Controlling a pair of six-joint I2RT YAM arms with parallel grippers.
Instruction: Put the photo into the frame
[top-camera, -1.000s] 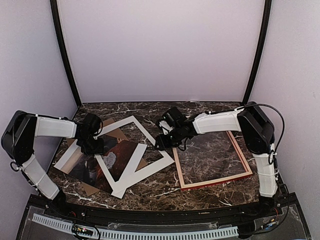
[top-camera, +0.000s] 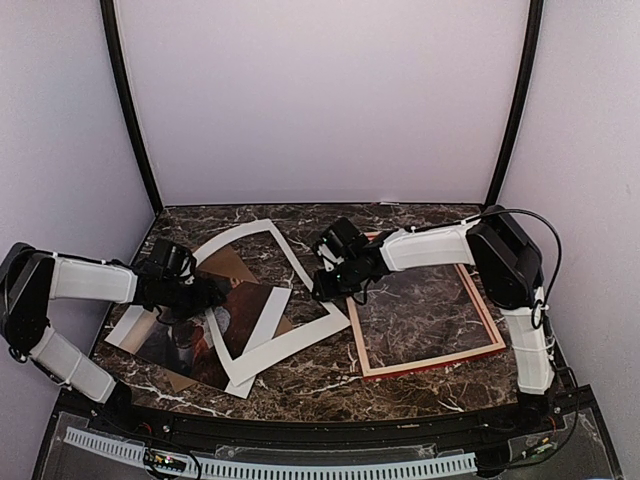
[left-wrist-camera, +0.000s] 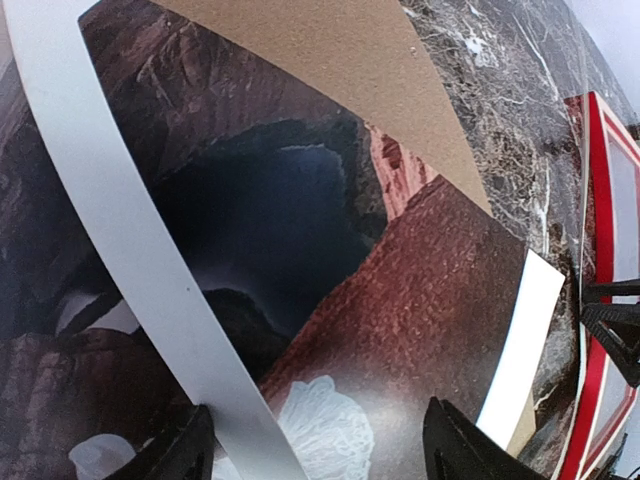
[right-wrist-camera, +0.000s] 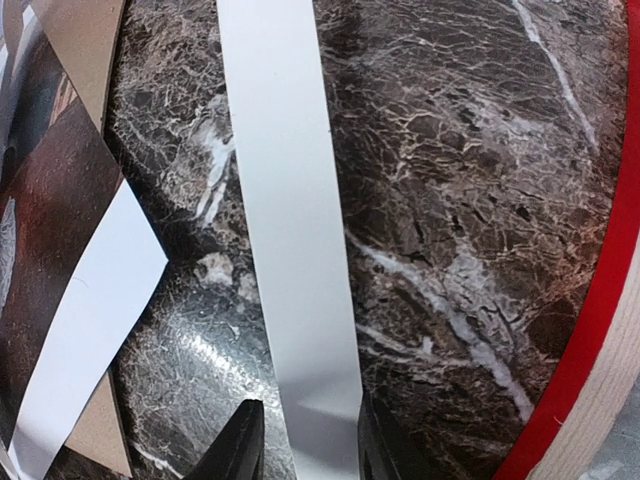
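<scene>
Left of centre lie a dark photo print (top-camera: 242, 325), brown board (left-wrist-camera: 300, 45) and a white cut-out border (top-camera: 284, 350), overlapping. My left gripper stands open low over the photo, one finger at the white strip (left-wrist-camera: 160, 280). My right gripper is part open over the white strip (right-wrist-camera: 290, 200) beside the red-edged frame; whether it grips the strip I cannot tell. The frame (top-camera: 420, 365) lies at the right with a pale inner rim and a clear pane.
Bare marble table (top-camera: 300, 395) shows along the front and back. Pale walls (top-camera: 70, 150) close in the sides and back.
My left gripper has moved to the right and a little toward the front. The far part of the white border appears raised and shifted toward the back. The right arm has barely moved.
</scene>
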